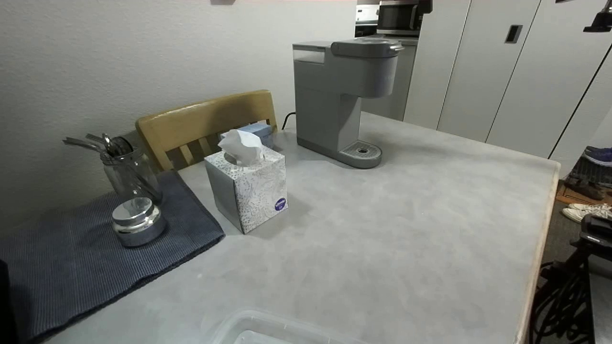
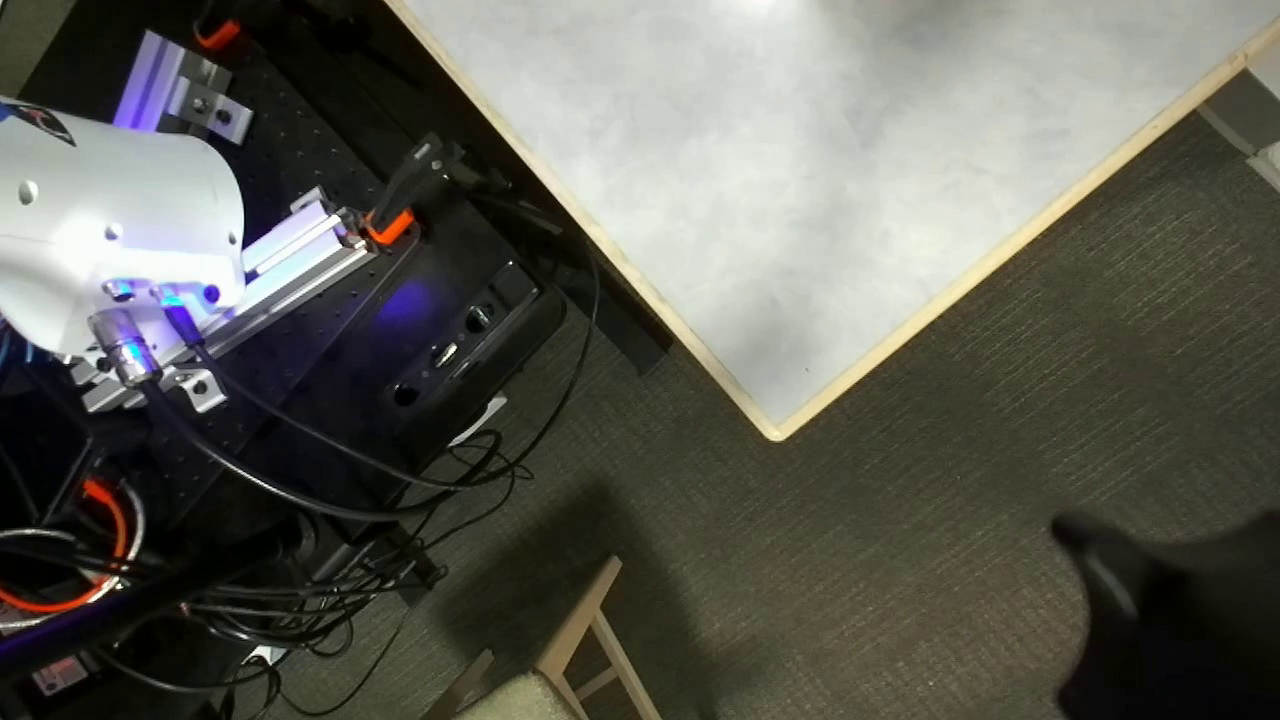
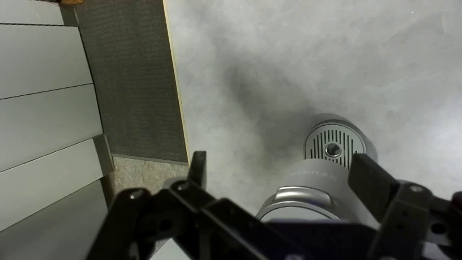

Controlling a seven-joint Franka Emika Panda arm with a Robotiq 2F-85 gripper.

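In the wrist view my gripper stands open, its two dark fingers wide apart with nothing gripped between them. Below it is the grey coffee maker [image 3: 322, 175], seen from above, with the silver lid handle [image 3: 303, 195] lying between the fingers in this view. How far the handle is below the fingertips I cannot tell. The coffee maker [image 1: 321, 97] stands upright at the table's far side in exterior view 1, its lid down and its drip tray [image 1: 361, 150] empty.
A tissue box [image 1: 252, 186] stands on the table [image 1: 401, 241], left of the coffee maker. A silver jar [image 1: 137, 220] and a glass jar of utensils [image 1: 129, 175] sit on the blue placemat [image 1: 74, 263]. A clear container [image 1: 246, 321] is at the front. The table's right side is clear.
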